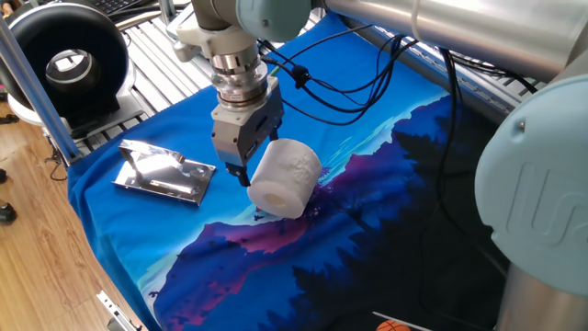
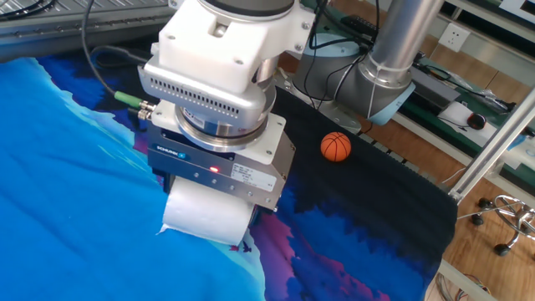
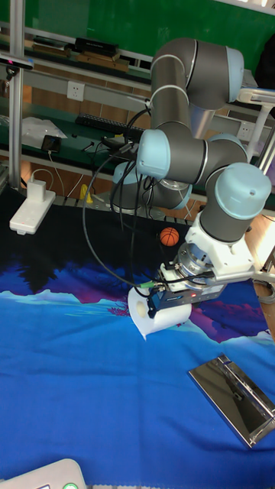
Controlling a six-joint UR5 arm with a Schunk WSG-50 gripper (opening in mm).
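Observation:
A white paper roll [image 1: 290,175] lies on its side on the printed cloth, its end with the hole facing the first exterior view. Right beside it, my gripper [image 1: 258,158] points down with its fingers [image 1: 243,174] spread wide apart. In the second exterior view the roll [image 2: 207,209] shows just below the gripper body, with a dark finger [image 2: 257,214] near its right end. A loose flap of paper [image 3: 144,326] hangs at one end in the third exterior view. Contact between fingers and roll is partly hidden.
A shiny metal plate with a handle [image 1: 165,173] lies on the cloth, apart from the roll. A small orange basketball [image 2: 335,146] rests on the dark part. Black cables [image 1: 344,97] loop near the arm. Much of the blue cloth [image 3: 105,391] is bare.

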